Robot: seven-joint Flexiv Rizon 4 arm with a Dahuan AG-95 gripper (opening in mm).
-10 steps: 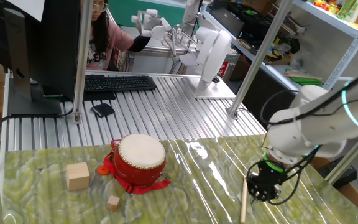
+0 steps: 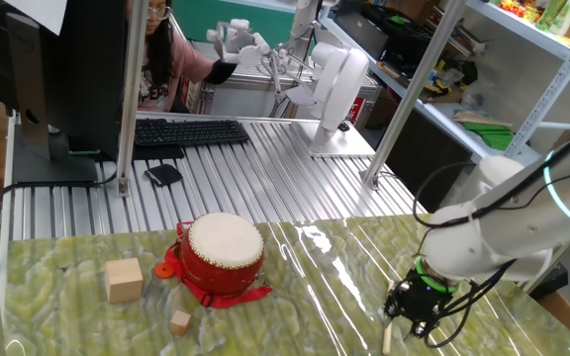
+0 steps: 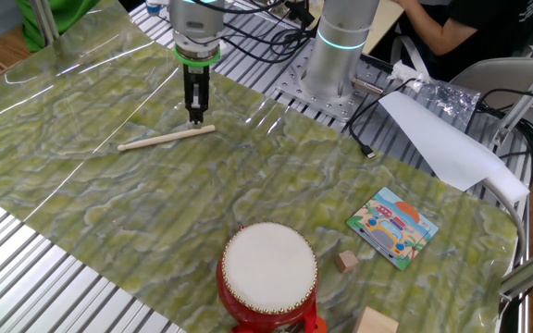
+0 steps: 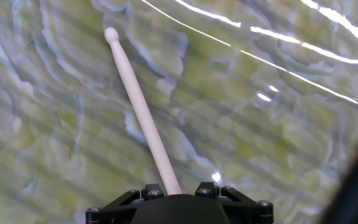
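Observation:
A pale wooden drumstick (image 3: 167, 138) lies on the green marbled mat, its round tip pointing away from my gripper in the wrist view. Over the opposite end of the stick is my gripper (image 3: 195, 122), pointing down. From the wrist, the fingers (image 4: 153, 192) stand apart on either side of the drumstick (image 4: 143, 115), with a gap visible beside it, so the gripper is open. Whether the fingertips touch the mat cannot be told. A red drum (image 2: 227, 255) with a white head sits on red cloth, well away from the gripper (image 2: 413, 309).
A larger wooden block (image 2: 123, 281) and a small wooden cube (image 2: 179, 322) lie near the drum. A colourful picture card (image 3: 393, 228) rests flat on the mat. Between drum and drumstick the mat (image 3: 146, 217) is clear.
My gripper has come lower and shifted over the drumstick's end, now covering part of it in exterior view 1. Drum and blocks have stayed put.

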